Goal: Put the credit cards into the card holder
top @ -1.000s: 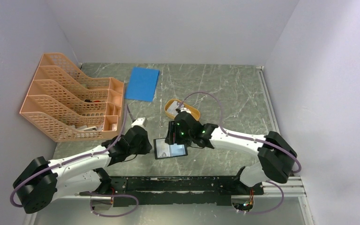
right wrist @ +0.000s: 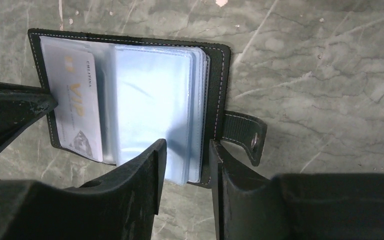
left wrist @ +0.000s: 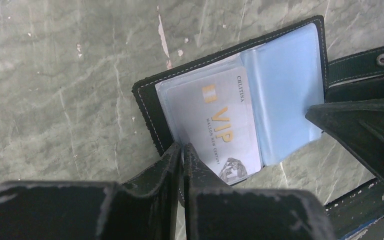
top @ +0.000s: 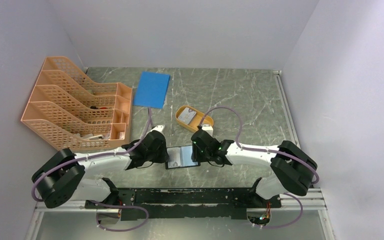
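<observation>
The card holder [top: 180, 157] lies spread open on the table between my two arms. A white VIP card [left wrist: 215, 120] shows in its left half, and pale blue clear sleeves [right wrist: 152, 105] fill the right half. My left gripper is at the outer left edge, its fingertips brought together over the black border and the sleeve edges there. Over the opposite side, my right gripper is part open, with the sleeves' free edges between and below its fingers. From above, both hands cover the holder's sides.
Behind the right hand, an orange tray [top: 209, 121] holds white cards [top: 186, 116]. A blue mat [top: 152, 90] lies farther back, and an orange compartment rack [top: 122, 95] stands at the left. The table's right side is clear.
My left gripper has come right, onto the holder's left edge. My right gripper has shifted right across the holder to its right side. The holder has hardly moved.
</observation>
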